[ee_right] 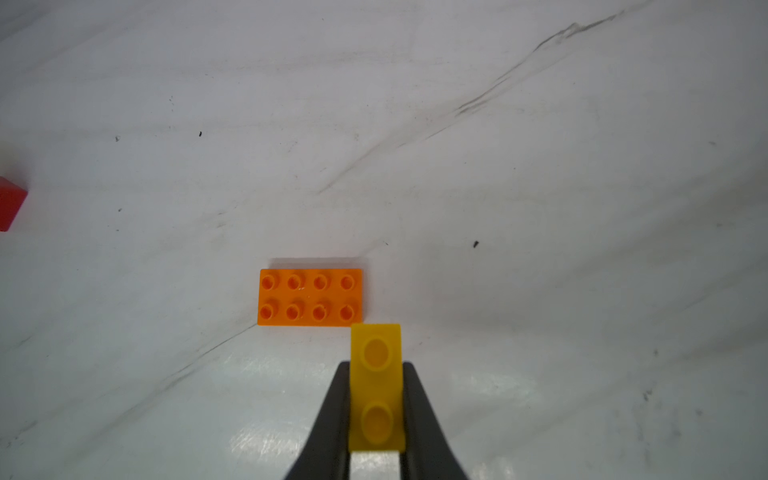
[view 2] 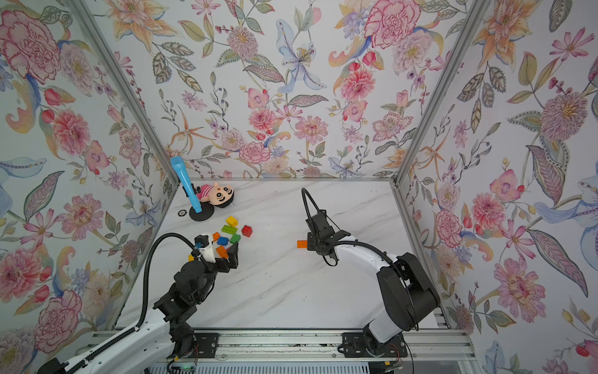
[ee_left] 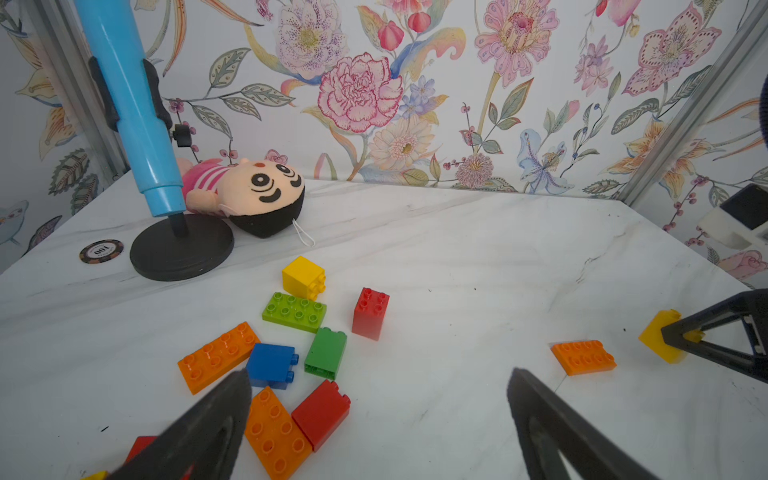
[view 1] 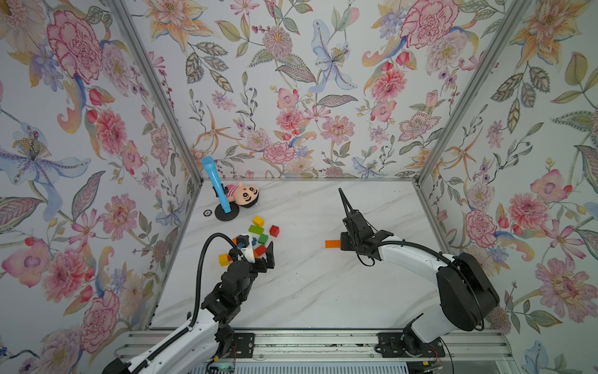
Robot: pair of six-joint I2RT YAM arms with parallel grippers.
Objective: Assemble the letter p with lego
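In the right wrist view a yellow brick with two studs showing sits between the fingertips of my right gripper, which is shut on it. Beyond it an orange eight-stud brick lies flat on the white table; in the left wrist view the yellow brick is clear of the table, to the right of the orange brick. My left gripper is open and empty, its fingers spread wide. Past it lie a red brick, a green brick, a blue brick and several others.
At the back left a blue microphone-like post rises from a round black base, with a doll beside it. A small round chip lies near the base. The table's front is clear.
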